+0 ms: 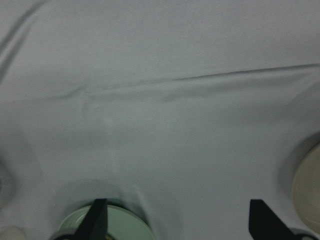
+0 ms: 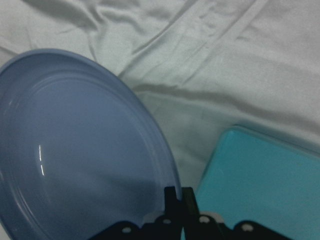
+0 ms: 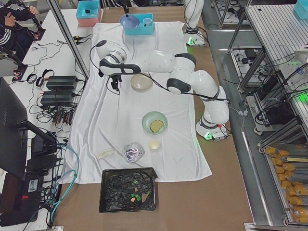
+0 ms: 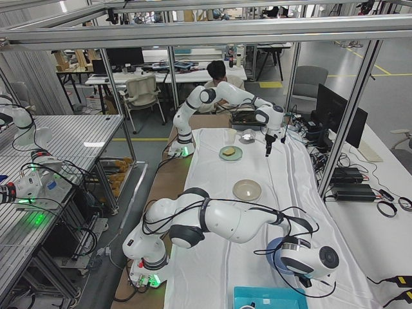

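Note:
A blue plate (image 2: 80, 145) is gripped at its rim by my right gripper, shut on it, beside a turquoise bin (image 2: 257, 185); the plate hangs at the far end in the camera left view. My left gripper is open and empty, raised over the white cloth between the beige bowl (image 3: 141, 83) and the green plate (image 3: 149, 120), which holds a bread slice (image 3: 156, 126).
A foil bundle (image 3: 133, 152), a small cream cup (image 3: 153, 145) and a black tray (image 3: 108, 192) sit at the near end. The cloth's left half is mostly clear.

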